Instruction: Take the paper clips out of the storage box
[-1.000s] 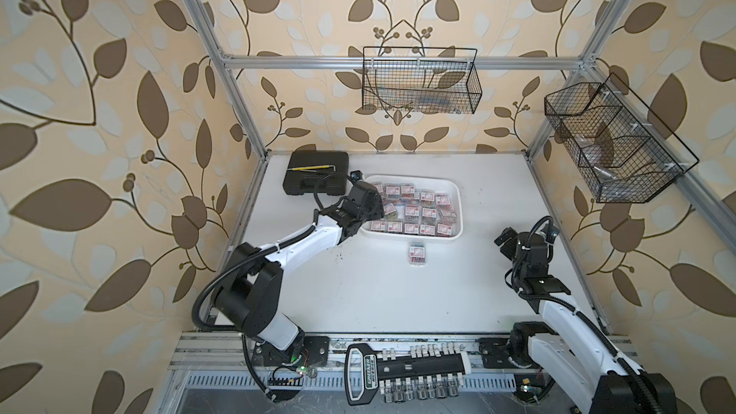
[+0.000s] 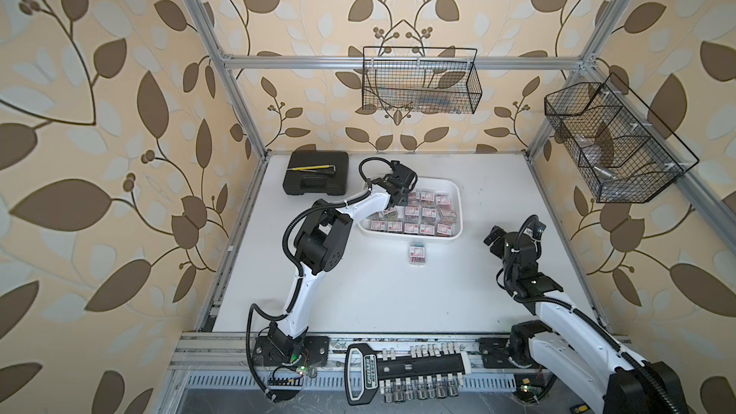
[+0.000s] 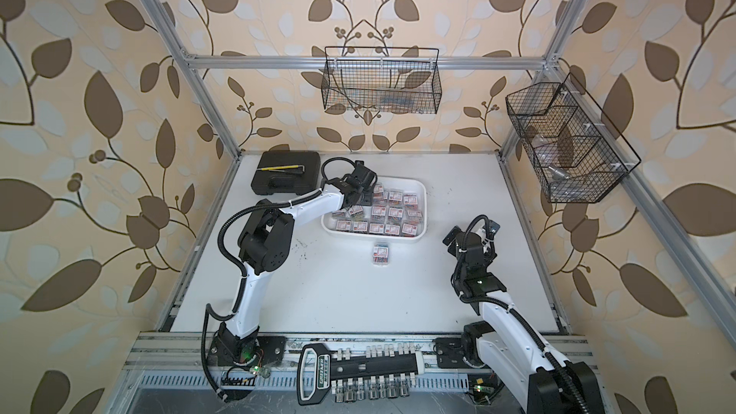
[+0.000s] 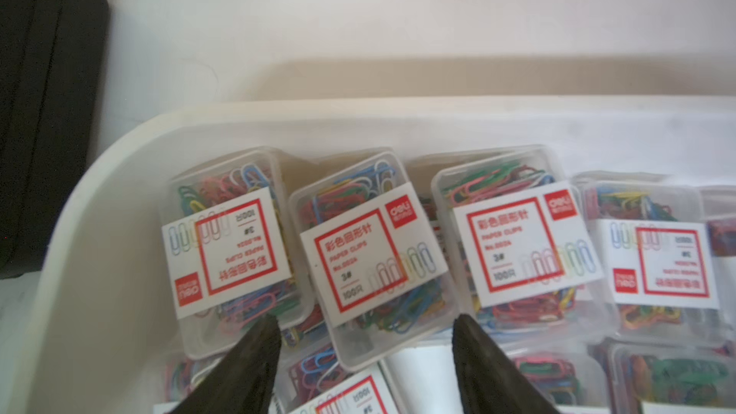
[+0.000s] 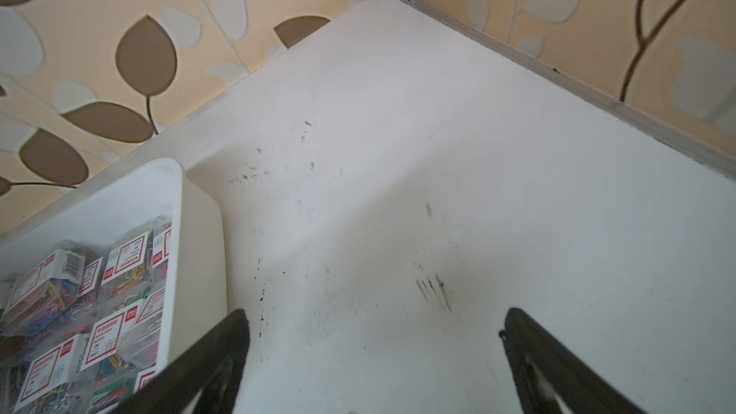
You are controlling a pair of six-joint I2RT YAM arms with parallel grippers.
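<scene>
The white storage box holds many clear cases of colourful paper clips with red-and-white labels. One paper clip case lies on the table in front of it. My left gripper is over the box's left part. Its dark fingers stand apart, with a tilted case in the back row just beyond and between the tips. Whether they touch that case cannot be told. My right gripper is open and empty, right of the storage box, over bare table.
A black tool case with a yellow pencil-like item on top stands left of the box. Wire baskets hang at the back and right. A socket set lies along the front, off the table. The table's right and front are largely clear.
My left gripper has swung rightward and back, from the storage box's left edge to over its inside. The right arm has shifted slightly left. The case on the table has not moved.
</scene>
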